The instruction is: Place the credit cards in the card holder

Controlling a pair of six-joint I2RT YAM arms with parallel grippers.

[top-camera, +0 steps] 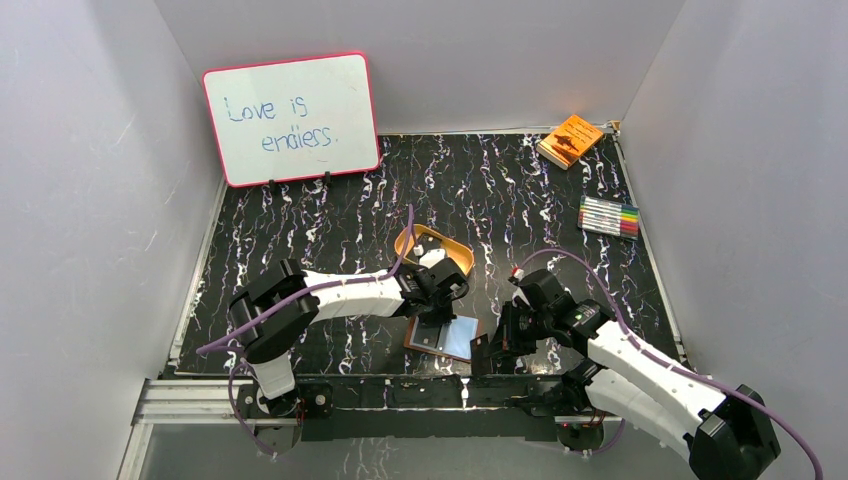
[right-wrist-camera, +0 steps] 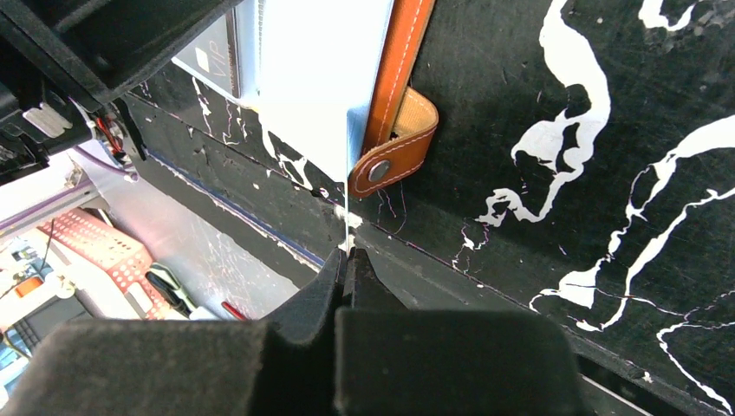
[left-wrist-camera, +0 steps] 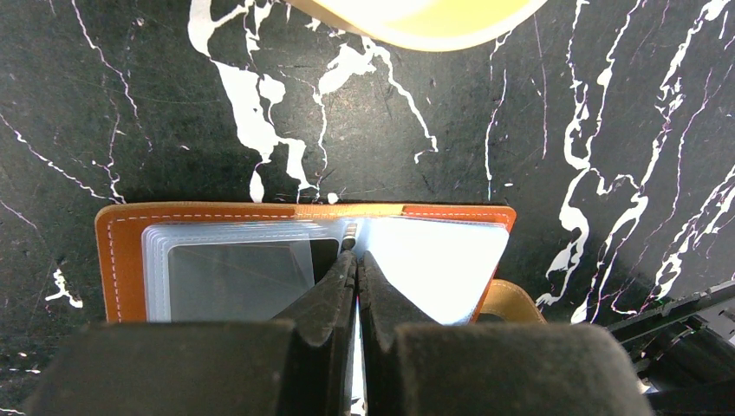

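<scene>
The brown card holder (left-wrist-camera: 121, 260) lies opened on the table with clear sleeves; a dark card (left-wrist-camera: 234, 279) shows in its left half, and the right-hand sleeve (left-wrist-camera: 433, 260) looks pale and empty. My left gripper is shut with its tips at the holder's middle, by the sleeve edges; whether a sleeve edge is pinched there is unclear. In the right wrist view my right gripper is shut on a thin card (right-wrist-camera: 347, 217), seen edge-on. From above, that black card (top-camera: 481, 356) stands just right of the holder's right edge.
An orange-yellow oval tray (top-camera: 465, 255) with dark items inside stands behind the holder, partly under the left arm. The holder's snap strap (right-wrist-camera: 407, 152) sticks out at its right side. A book (top-camera: 570, 140), pens (top-camera: 608, 217) and a whiteboard (top-camera: 290, 120) stand farther back.
</scene>
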